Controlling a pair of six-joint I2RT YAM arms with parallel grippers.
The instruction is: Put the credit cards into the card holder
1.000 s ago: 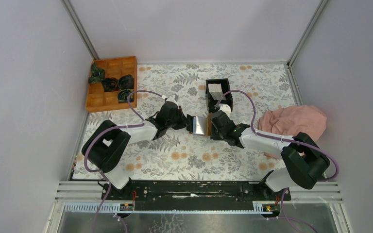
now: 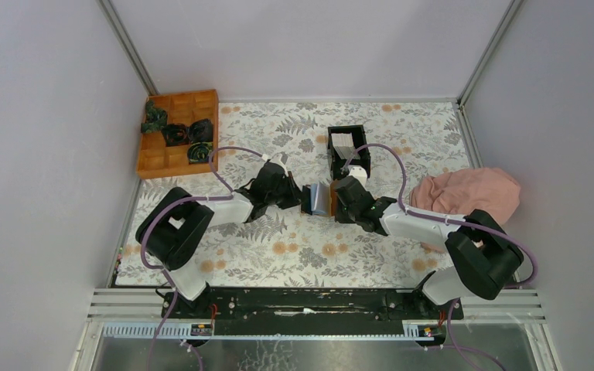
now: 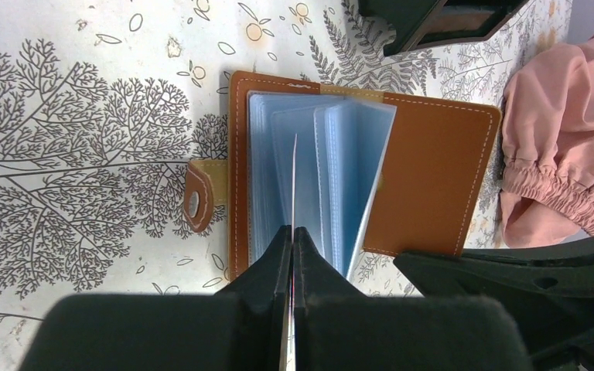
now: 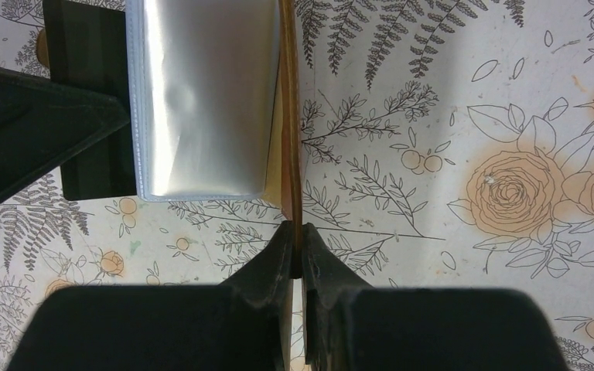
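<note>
The brown leather card holder [image 3: 433, 170] lies open on the table, its clear sleeves [image 3: 271, 178] [image 4: 201, 100] fanned upward. My left gripper [image 2: 297, 197] is shut over the sleeves, with a thin pale edge running along its fingertips in the left wrist view; whether it grips that edge I cannot tell. My right gripper [image 2: 340, 210] is at the holder's right side, closed on the brown cover's edge, which stands upright between its fingers.
A black box [image 2: 346, 141] with pale contents stands behind the holder. A wooden tray [image 2: 155, 158] with dark items is at the back left, a pink cloth [image 2: 472, 193] at the right. The front table is clear.
My left gripper has shifted slightly to the right over the card holder. The right arm has stayed about where it was.
</note>
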